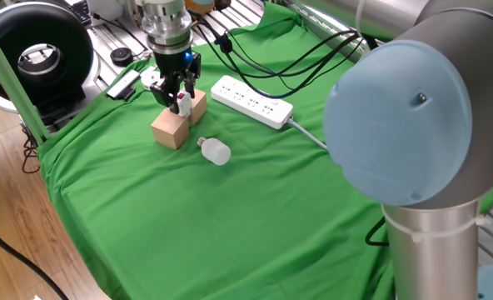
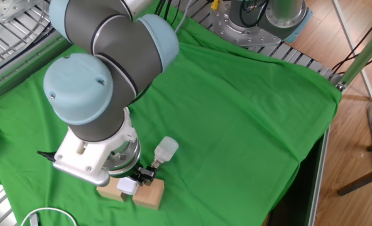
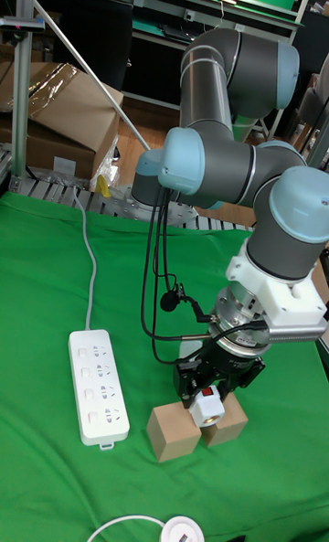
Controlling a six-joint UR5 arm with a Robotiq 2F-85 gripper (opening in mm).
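Note:
A small white block-shaped fitting with a red switch [image 3: 206, 407] sits at the gap between two wooden blocks, the nearer one [image 1: 171, 130] and the farther one [image 1: 198, 106]. My black gripper [image 1: 182, 100] points down over the fitting. Its fingers [image 1: 174, 107] stand open, spread on either side of the white body; whether they touch it is not clear. On the green cloth beside the blocks lies a white bulb [image 1: 216, 152] with a metal screw base, on its side and clear of the gripper.
A white power strip [image 1: 251, 102] with its cord lies to one side of the blocks. Black cables [image 1: 301, 79] hang from the arm above the cloth. A round white object [image 3: 182, 529] with a wire is near the edge. Much of the green cloth [image 1: 205, 225] is bare.

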